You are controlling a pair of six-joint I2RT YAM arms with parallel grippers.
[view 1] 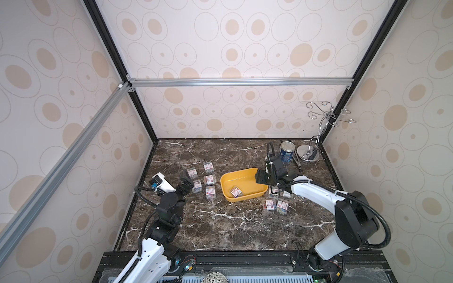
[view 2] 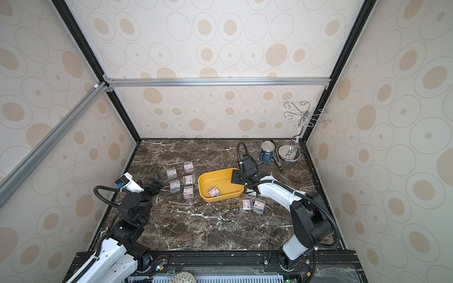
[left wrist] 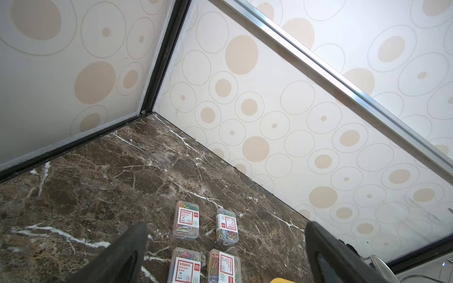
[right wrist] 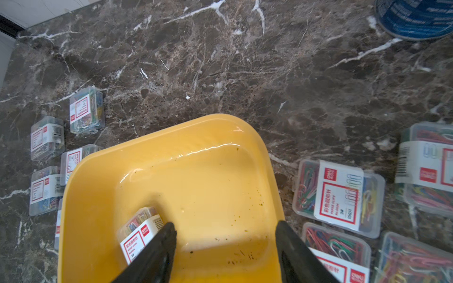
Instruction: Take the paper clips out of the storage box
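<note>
One paper clip box (right wrist: 141, 235) with a red-and-white label lies in the yellow storage box (right wrist: 207, 184), toward its left side. My right gripper hangs over the right part of the storage box, open, with nothing between its fingers. My left gripper is open and empty, raised at the left, beside a group of paper clip boxes (view 1: 209, 179) on the table. More paper clip boxes (right wrist: 337, 197) lie right of the storage box, partly hidden by the right arm in the top views.
A blue can (view 1: 286, 153) and a chrome stand (view 1: 309, 153) stand at the back right. The marble table (view 1: 212, 226) is clear in front of the storage box and along the back left.
</note>
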